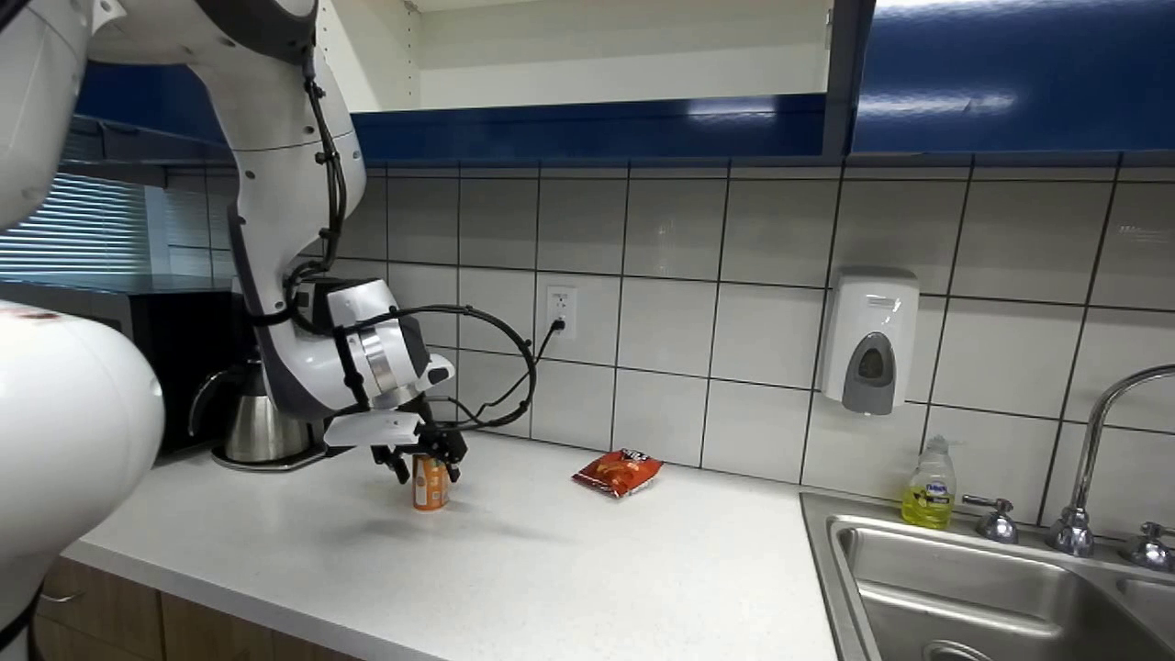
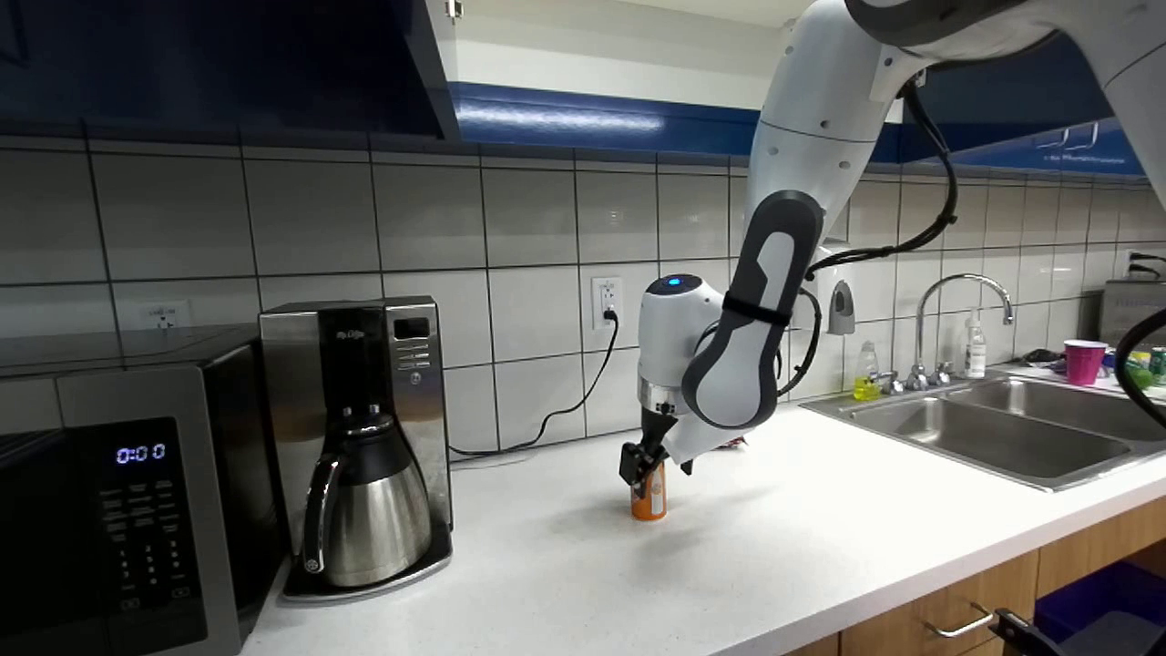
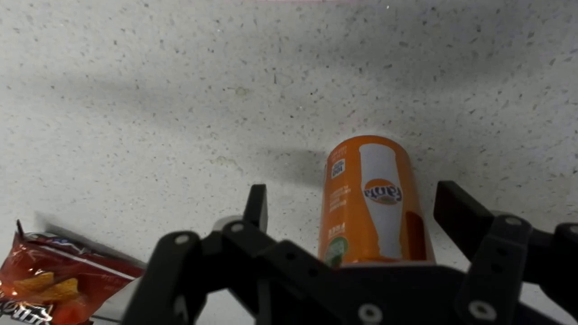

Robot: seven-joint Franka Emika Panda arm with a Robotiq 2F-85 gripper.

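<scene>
An orange Fanta can (image 3: 347, 211) stands upright on the white counter, seen in the wrist view between my spread fingers. My gripper is open, with a gap on both sides of the can; the gap on the left looks wider. The can's top is hidden behind the gripper body. In exterior view 1 the gripper (image 1: 425, 467) points down over the upper part of the can (image 1: 430, 491). Exterior view 2 shows the can's lower half (image 2: 649, 505) beneath the gripper (image 2: 656, 464).
A red chip bag (image 1: 619, 472) lies near the tiled wall. The coffee maker (image 2: 361, 481) and microwave (image 2: 131, 514) stand to the left, and a sink (image 1: 991, 584) is set in at the right. Bare counter (image 1: 617, 573) spreads in front and to the right.
</scene>
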